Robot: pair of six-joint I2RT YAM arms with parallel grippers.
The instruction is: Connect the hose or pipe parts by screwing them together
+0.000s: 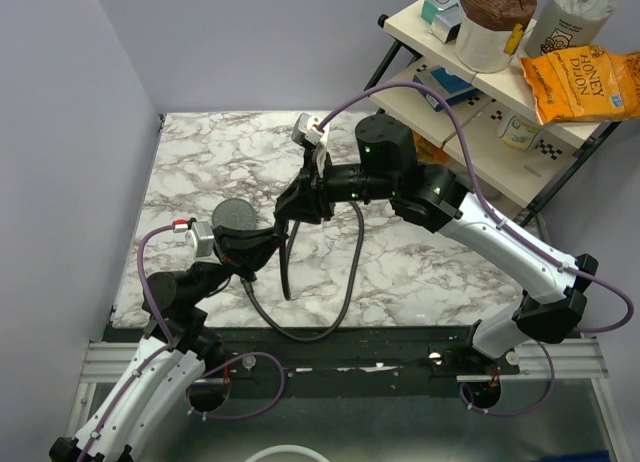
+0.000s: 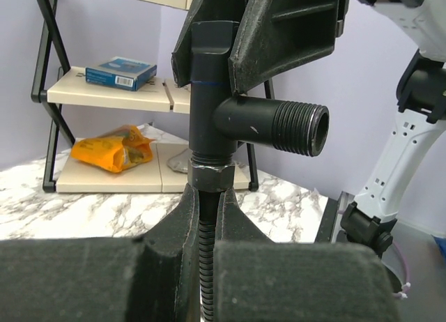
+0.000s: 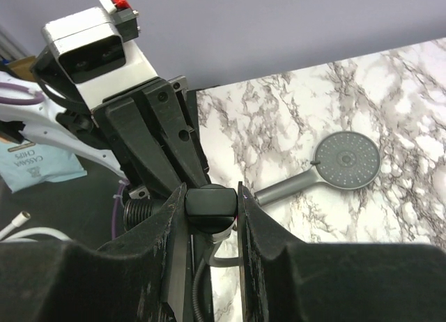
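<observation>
In the left wrist view a black threaded tee fitting [image 2: 212,120] stands upright atop the hose [image 2: 207,266], its side outlet pointing right. My left gripper is shut on the hose just below the nut [image 2: 210,175]. My right gripper is shut on the fitting's top, above the left one. In the top view the two grippers [image 1: 282,232] meet over the table, and the hose [image 1: 352,272] loops down toward the front edge. The shower head [image 3: 346,159] lies on the marble behind them.
A shelf rack [image 1: 510,172] with bags and boxes fills the back right. Bare marble table [image 1: 200,152] lies at the back left and right of the hose. The dark front edge [image 1: 330,347] runs below the grippers.
</observation>
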